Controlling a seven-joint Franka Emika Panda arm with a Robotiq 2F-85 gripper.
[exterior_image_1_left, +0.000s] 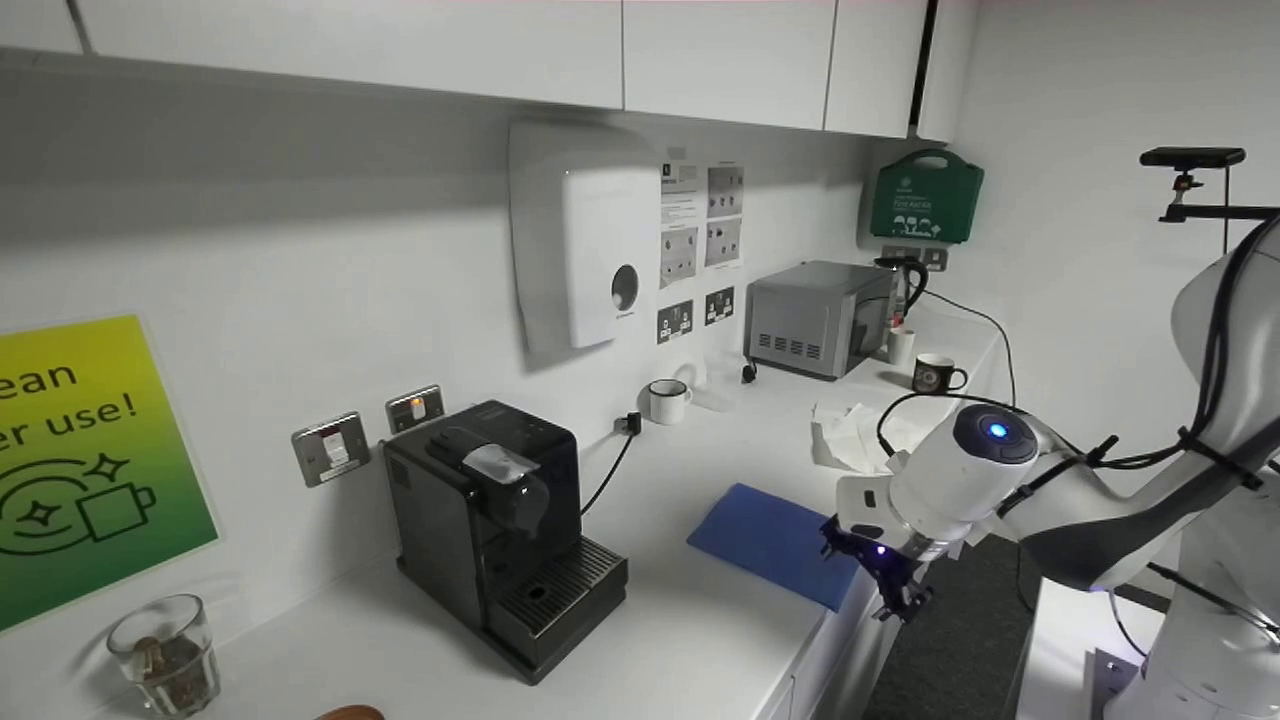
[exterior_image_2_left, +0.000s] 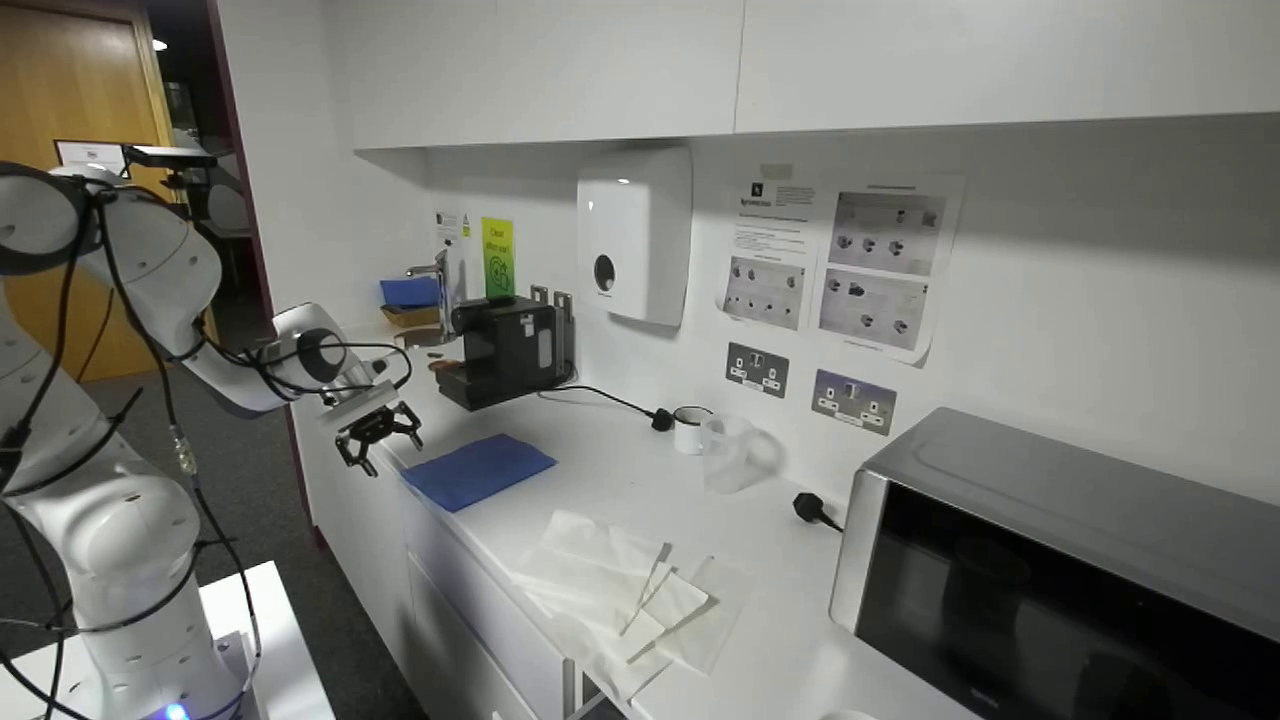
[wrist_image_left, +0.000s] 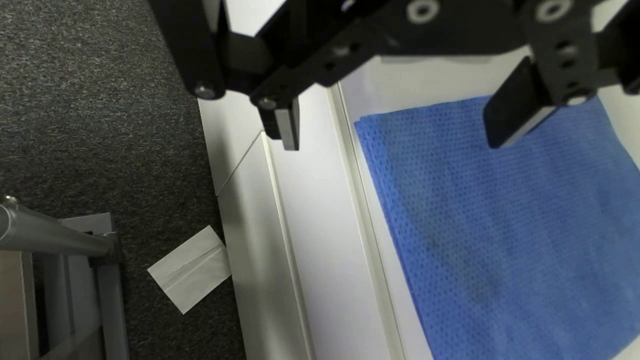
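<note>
A folded blue cloth (exterior_image_1_left: 768, 542) lies flat on the white counter, close to its front edge. Above that edge, at the cloth's front side, hangs my gripper (exterior_image_2_left: 386, 455), open and empty. In the wrist view one finger (wrist_image_left: 519, 108) shows over the blue cloth (wrist_image_left: 510, 240), while the other finger (wrist_image_left: 286, 125) is over the drawer fronts beyond the counter edge. The gripper (exterior_image_1_left: 869, 578) appears apart from the cloth.
A black coffee machine (exterior_image_1_left: 498, 528) stands to one side of the cloth, crumpled white papers (exterior_image_2_left: 612, 588) to the other. Farther along is a microwave (exterior_image_2_left: 1056, 564). By the wall stand a white mug (exterior_image_2_left: 691, 430) and a clear container (exterior_image_2_left: 728, 456). Overhead cabinets (exterior_image_1_left: 360, 42) span the counter.
</note>
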